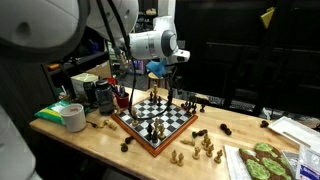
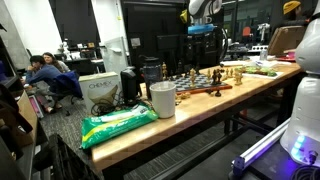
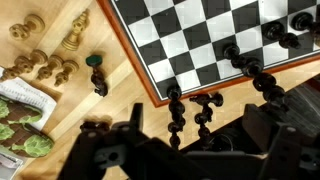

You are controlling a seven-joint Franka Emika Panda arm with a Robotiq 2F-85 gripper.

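Note:
In the wrist view my gripper is open over the board's edge, its dark fingers point(image 3: 124, 147) spread wide. The checkered chessboard point(image 3: 158, 55) fills the upper part of that view. Between the fingers, lower down, are a black chess piece point(image 3: 176, 122) and another black piece point(image 3: 204, 115), lying beside the board; neither is held. More black pieces point(image 3: 250, 66) stand along the board's edge squares. Light wooden pieces point(image 3: 75, 32) lie on the table at left. In exterior view 1 the gripper point(image 1: 170, 82) hangs above the far side of the chessboard point(image 1: 172, 116).
Light pieces point(image 1: 196, 153) stand on the table in front of the board. At the right are a green-patterned tray point(image 1: 262, 166) and a white tray point(image 1: 296, 131). A white mug point(image 1: 73, 117) and dark jars point(image 1: 104, 97) are at the left. Dark chess pieces lie on the table right of the board.

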